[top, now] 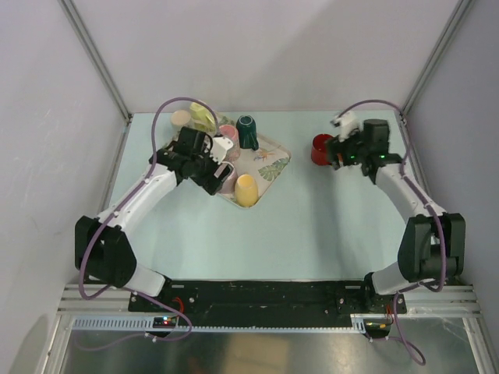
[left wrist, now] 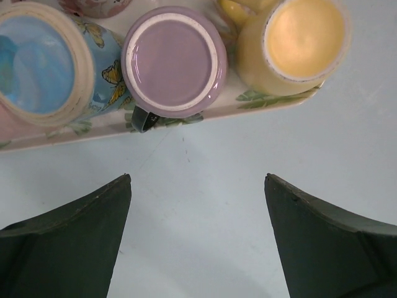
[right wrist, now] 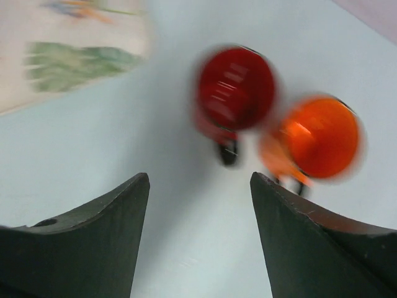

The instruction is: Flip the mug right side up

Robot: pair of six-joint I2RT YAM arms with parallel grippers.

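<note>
In the left wrist view, my left gripper stands open over bare table beside a tray's edge, facing an upturned lilac mug (left wrist: 170,59), a yellow mug (left wrist: 291,46) on its side or upturned, and a blue butterfly mug (left wrist: 37,65). My right gripper is apart at the fingers with nothing between them, above the table short of a red mug (right wrist: 242,87) and an orange mug (right wrist: 319,136), both with openings upward; the right wrist view is blurred.
The patterned tray (top: 277,156) holds several mugs, including a dark green one (top: 247,134) at the back. The front and middle of the table (top: 273,241) are clear.
</note>
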